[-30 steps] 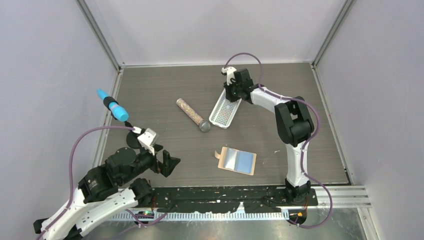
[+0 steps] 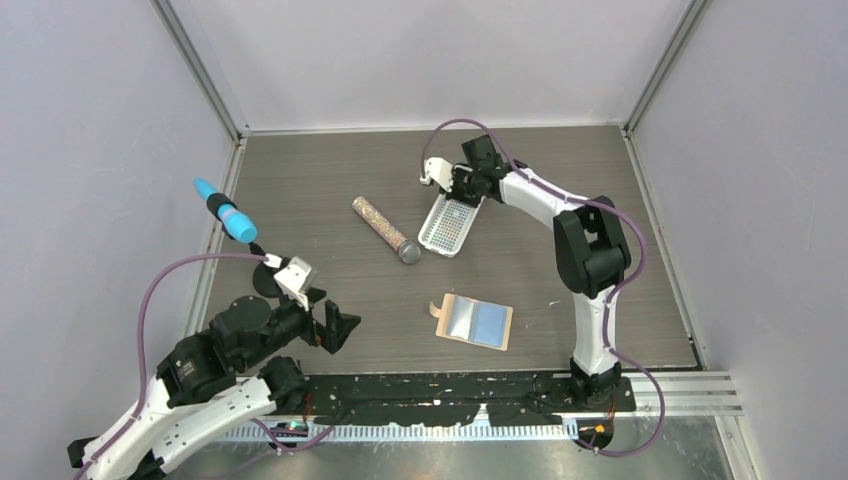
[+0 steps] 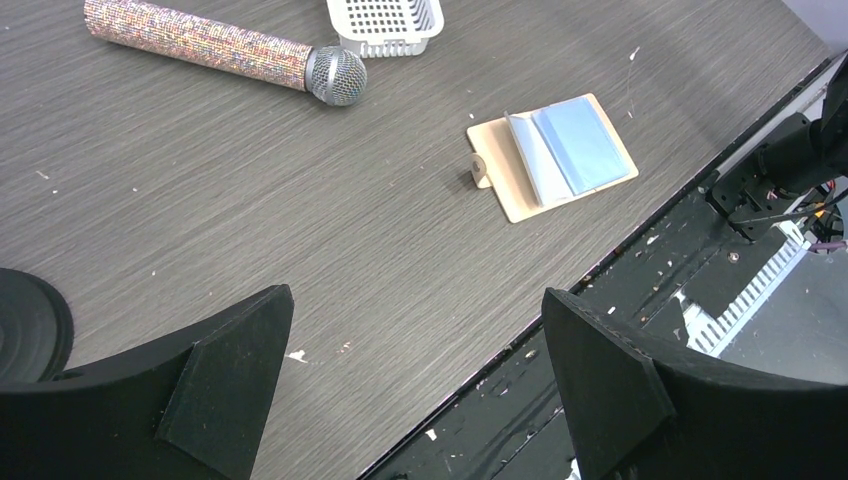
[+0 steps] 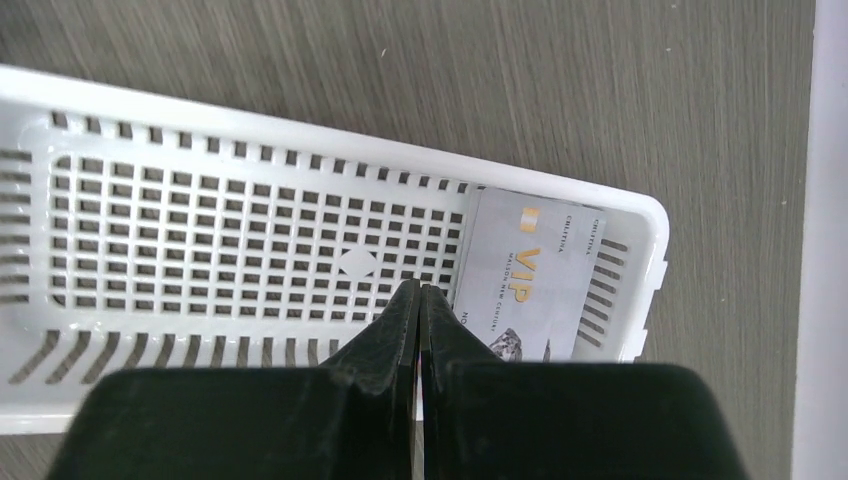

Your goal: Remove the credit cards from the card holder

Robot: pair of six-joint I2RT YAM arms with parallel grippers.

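An open card holder [image 2: 474, 322] lies on the table near the front edge, its pale clear and blue sleeves [image 3: 580, 147] facing up and its strap [image 3: 479, 170] sticking out. One grey card [image 4: 525, 275] with gold VIP print rests in one end of the white basket [image 4: 200, 255]. Over that basket, my right gripper is shut; a thin pale strip shows between its fingers, and I cannot tell whether it is a card edge or the basket behind. My left gripper stands open and empty at the front left, away from the holder.
A glittery microphone [image 2: 386, 229] lies to the left of the basket, its head close to it. A black round base [image 3: 30, 325] and a blue cylinder [image 2: 225, 210] are on the left. Bare table surrounds the holder.
At the basket's far end, my right gripper's wrist has swung leftward and slightly down in the top view. The left arm, holder, basket and microphone have stayed still.
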